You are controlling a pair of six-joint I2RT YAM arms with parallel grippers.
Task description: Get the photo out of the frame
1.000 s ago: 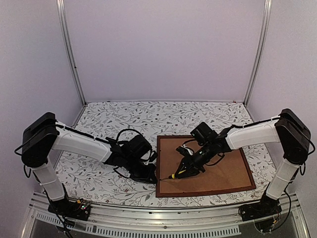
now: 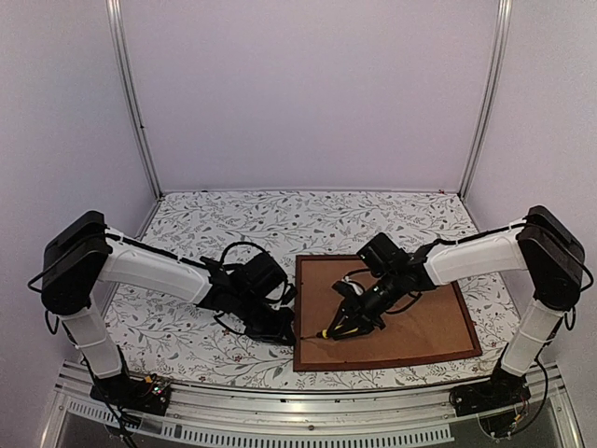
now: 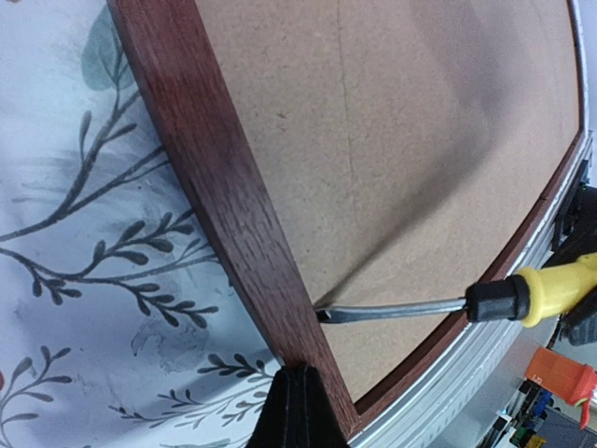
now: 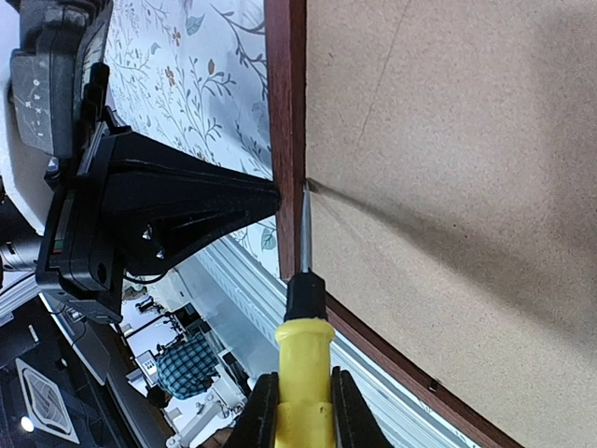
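The photo frame lies back side up, its dark wood border [image 2: 298,313] around a brown backing board [image 2: 420,317]. My left gripper is shut, its tips against the outer side of the frame's left border, with nothing seen between them. A screwdriver with a yellow handle [image 4: 305,383] is held in my right gripper. Its metal shaft [image 3: 396,311] slants across the board, and the tip meets the inner edge of the left border near the front corner. The photo itself is hidden from view.
Floral cloth [image 2: 215,224] covers the table, with clear room left of and behind the frame. A metal rail [image 2: 298,406] runs along the front, close to the frame's front border. White walls [image 2: 308,93] close off the back and sides.
My right gripper and the screwdriver have shifted slightly to the front and to the left; the tip stays by the left border. The left arm and the frame look unmoved.
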